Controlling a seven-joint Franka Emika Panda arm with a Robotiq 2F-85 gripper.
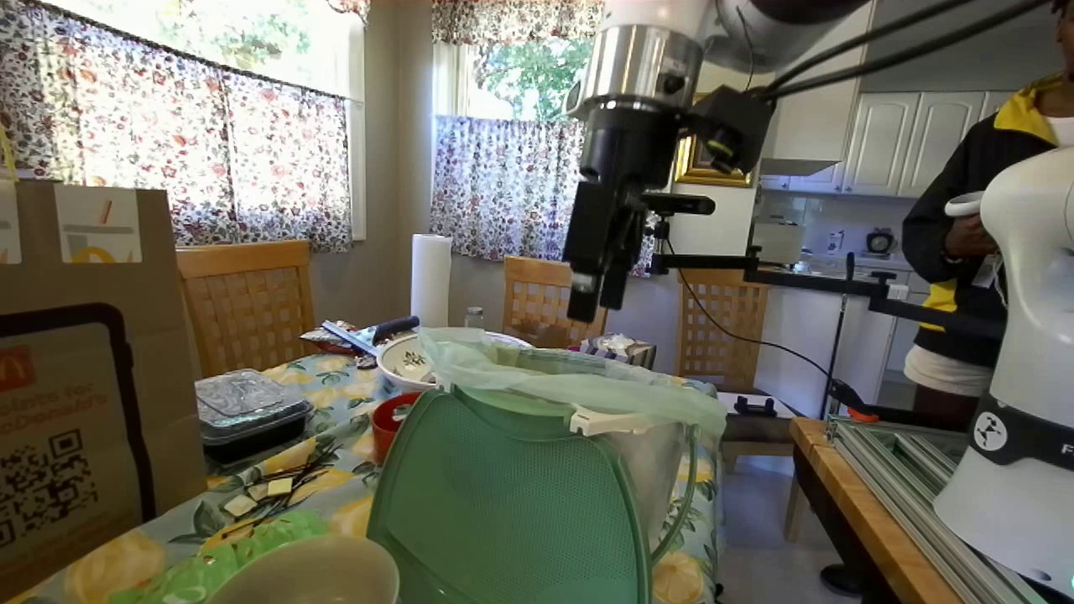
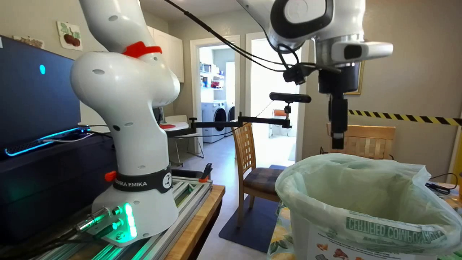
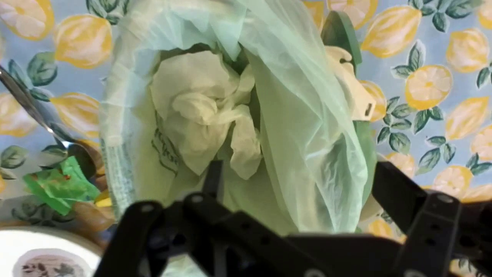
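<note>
My gripper (image 1: pixel 596 299) hangs above the compost bin, its fingers pointing down and apart with nothing between them. In the wrist view a dark finger (image 3: pixel 213 177) shows on each side of the open gap. Beneath it is the bin lined with a pale green bag (image 2: pixel 320 186), whose mouth faces up. Crumpled whitish paper (image 3: pixel 198 87) lies inside the bag. The bin's green lid (image 1: pixel 513 503) hangs open on the side facing exterior view 1.
A white bowl (image 3: pixel 50 240), a green wrapper (image 3: pixel 62 184) and a spoon (image 3: pixel 27 106) lie beside the bin. A red cup (image 1: pixel 385 428), a black container (image 1: pixel 252 413) and a large paper bag (image 1: pixel 101 403) also occupy the table. A person (image 1: pixel 961 242) stands near the robot base.
</note>
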